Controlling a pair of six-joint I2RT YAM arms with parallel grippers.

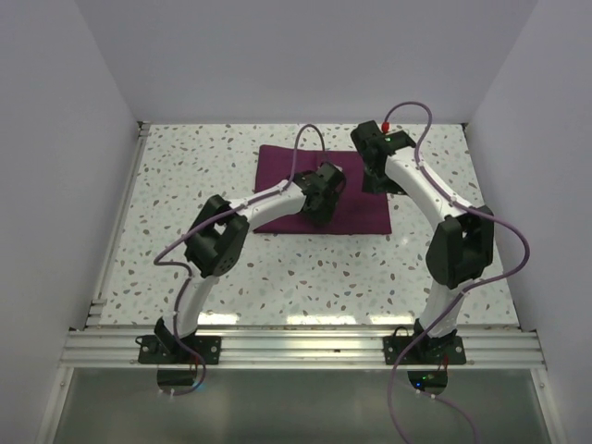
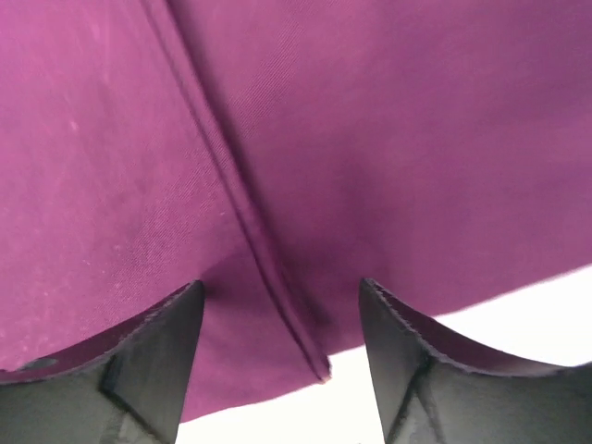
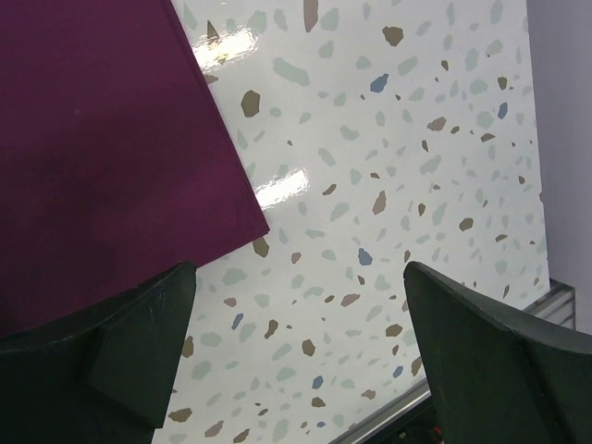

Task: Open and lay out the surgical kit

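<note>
The purple cloth (image 1: 356,217) lies spread on the table. In the left wrist view a long folded edge (image 2: 250,222) runs down the cloth to its near border, between the fingertips of my left gripper, which stand apart just over it with nothing held. From the top, that gripper (image 1: 324,208) is over the cloth's middle. My right gripper (image 1: 379,185) is open above the cloth's right side; in the right wrist view its fingers (image 3: 120,370) frame the cloth's right near corner and bare table, holding nothing.
Speckled white table (image 1: 176,185) is free on the left and along the front. Grey walls (image 1: 546,203) bound the sides and back. A metal rail (image 1: 296,344) runs along the front edge.
</note>
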